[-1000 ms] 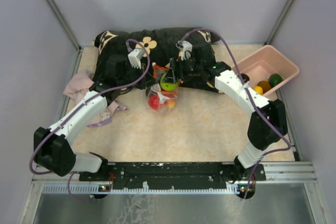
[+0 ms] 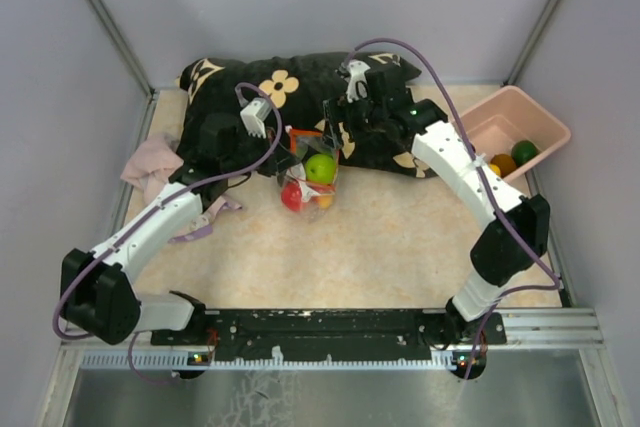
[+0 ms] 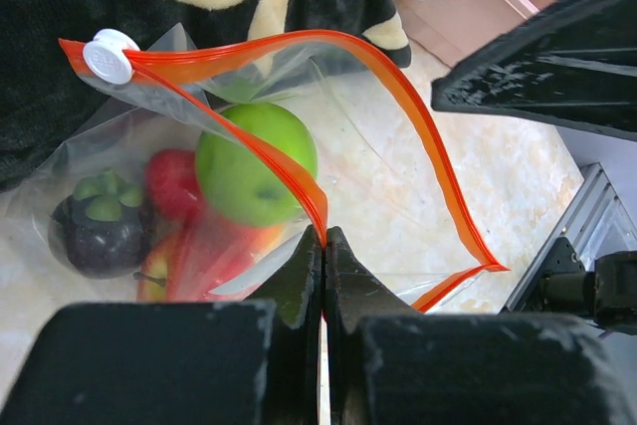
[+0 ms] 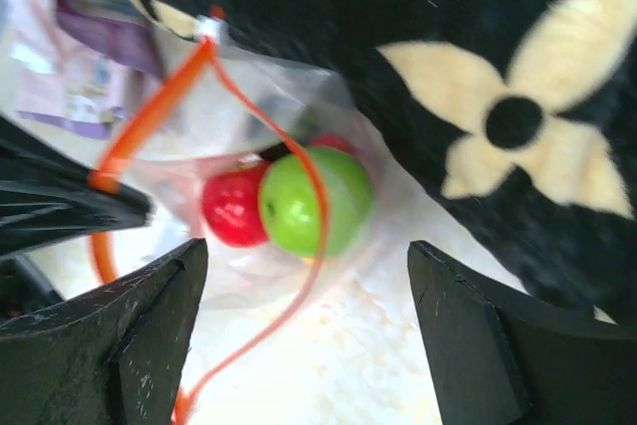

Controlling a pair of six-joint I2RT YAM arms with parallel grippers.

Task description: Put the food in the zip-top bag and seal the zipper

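Note:
The open zip bag (image 2: 308,197) lies mid-table with a green apple (image 3: 254,161), red fruit (image 3: 174,186) and a mangosteen (image 3: 100,236) inside. In the left wrist view, my left gripper is shut on the orange zipper edge of the bag's mouth, whose far side stands apart. My right gripper hangs above the bag's right, fingers parted with nothing held between them; the green apple shows below it in the right wrist view.
A pink bin (image 2: 512,107) with several pieces of food stands at the right. A dark flowered cushion (image 2: 230,77) lies behind the bag, a pink cloth (image 2: 155,167) at left. The front table is clear.
My right gripper has lifted away from the green apple and moved slightly to the upper right. The apple now rests in the bag. The left arm has shifted slightly.

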